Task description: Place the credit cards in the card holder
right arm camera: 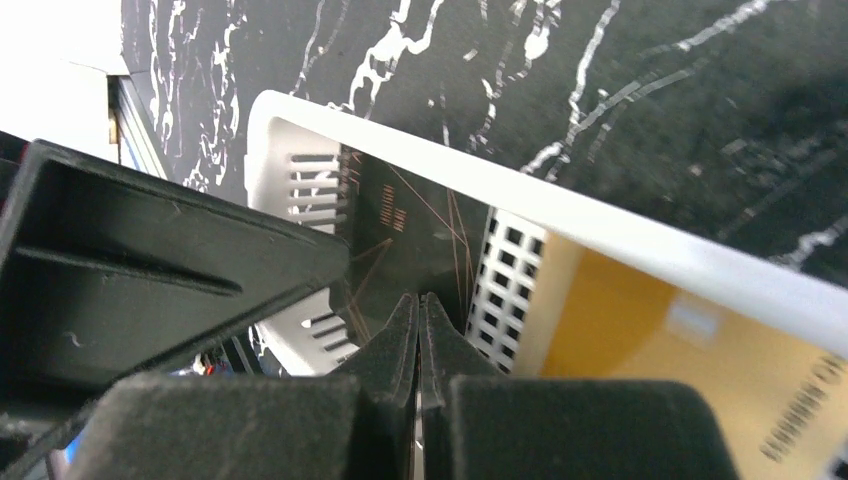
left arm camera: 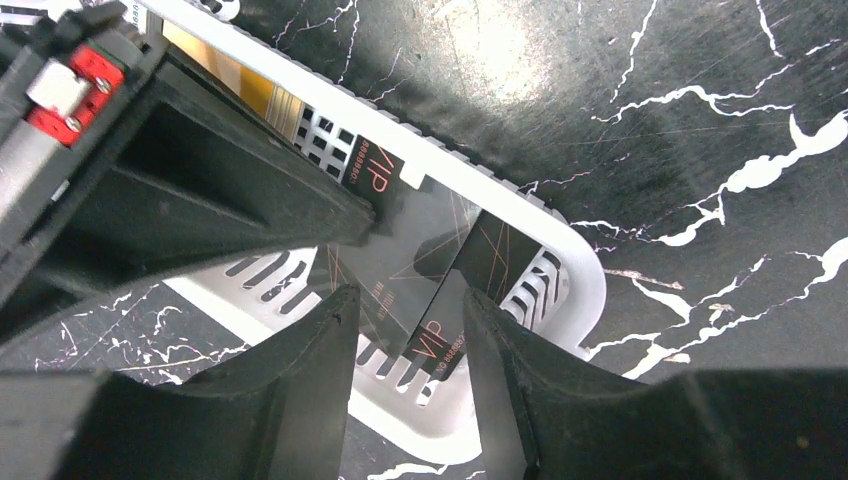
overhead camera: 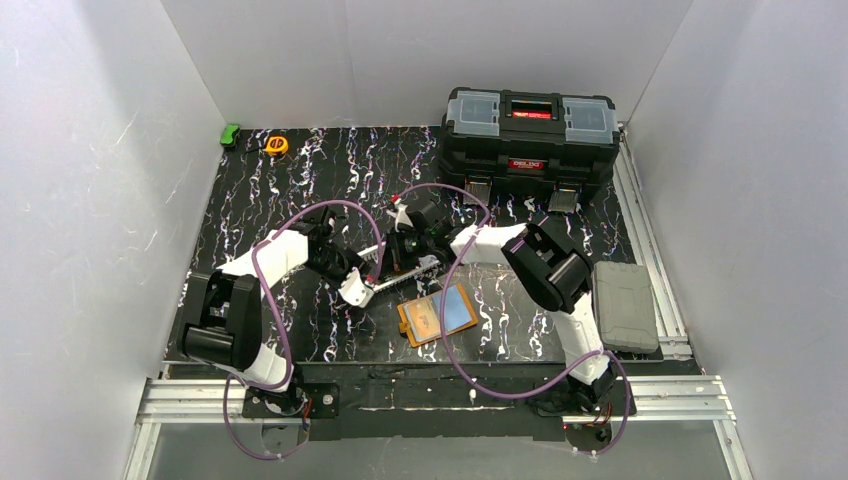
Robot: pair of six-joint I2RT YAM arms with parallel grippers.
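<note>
A white slotted tray [left arm camera: 521, 213] lies mid-table under both arms. Dark VIP cards [left arm camera: 400, 260] lie in its end compartment, with gold cards [right arm camera: 620, 330] in the section beside them. My left gripper hovers over the tray's end, part open, with no card visible between its fingers. My right gripper is shut, nothing visible between its fingers, its tips at the dark cards. Below the tray in the top view lies an orange board [overhead camera: 470, 323] carrying light blue and tan cards [overhead camera: 450, 308].
A black toolbox [overhead camera: 527, 140] stands at the back right, a grey case [overhead camera: 626, 305] at the right edge. A tape measure [overhead camera: 276, 146] and green object [overhead camera: 229, 134] sit at the back left. The back-left table is clear except for the tape measure and green object.
</note>
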